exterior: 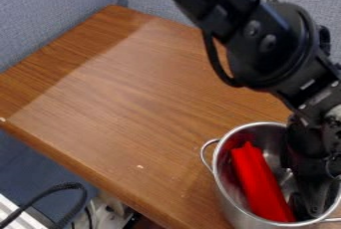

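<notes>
A steel pot (pixel 233 205) with side handles stands at the lower right of the table, a long red object (pixel 260 183) lying inside it. My gripper (pixel 309 185) reaches down into the right side of the pot, beside the red object. Its fingers are dark and partly hidden by the pot, so whether they are open or shut is unclear.
The wooden table (pixel 120 84) is clear to the left and behind. Grey partition walls border it at the back. A black cable (pixel 54 193) and a white item lie below the table's left edge.
</notes>
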